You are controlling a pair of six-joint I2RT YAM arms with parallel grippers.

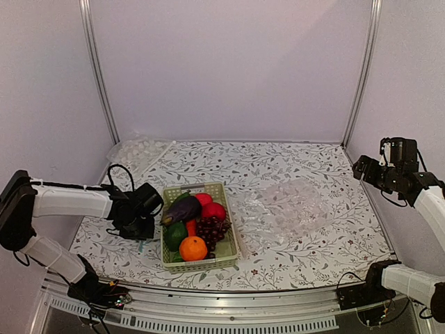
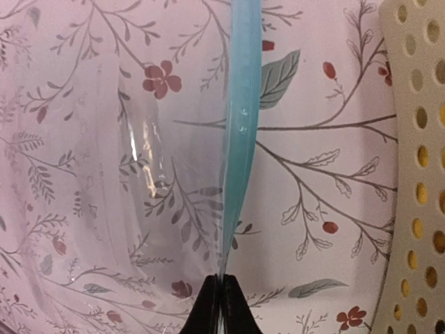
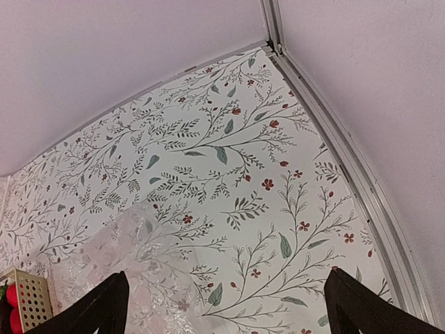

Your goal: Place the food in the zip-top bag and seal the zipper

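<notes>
A clear zip top bag with a blue zipper strip [image 2: 241, 111] lies flat left of the basket in the left wrist view. My left gripper is shut on the bag's edge at the near end of that strip, which pinches to a fold between the fingertips. From above, the left gripper [image 1: 142, 233] covers most of this bag. The food fills a pale green basket [image 1: 167, 262]: an eggplant [image 1: 182, 210], an orange [image 1: 193, 248], dark grapes [image 1: 212, 228] and red pieces [image 1: 213, 211]. Far to the right, my right gripper stands open and empty, high over the table.
Clear crumpled plastic [image 1: 288, 209] covers the table right of the basket. Another clear bag [image 1: 139, 153] lies at the back left corner. The basket's perforated wall [image 2: 417, 229] rises close to the left gripper's right. Free room stretches along the back.
</notes>
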